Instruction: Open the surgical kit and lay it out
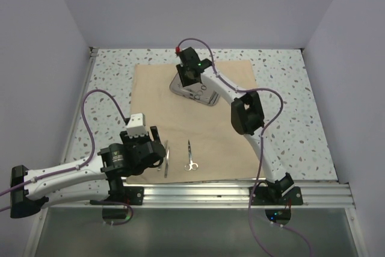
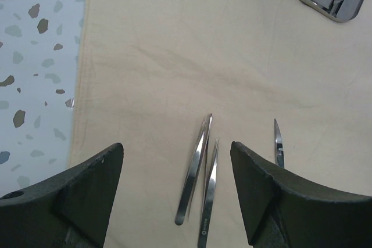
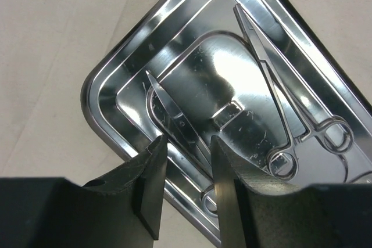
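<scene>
My right gripper hangs part open over the steel tray [image 3: 104,85] at the back of the cloth. In the right wrist view the tray holds a slender blade-like instrument [image 3: 171,108] between and beyond the fingertips, a long ringed clamp [image 3: 270,79] and further ringed instruments, partly hidden. My left gripper stands open at front left, above two tweezers [image 2: 192,181] [image 2: 208,207] lying on the cloth, with nothing held. Scissors [image 1: 190,164] lie to their right.
The beige cloth [image 1: 156,100] has free room in its middle and right. Speckled table [image 1: 283,112] surrounds it.
</scene>
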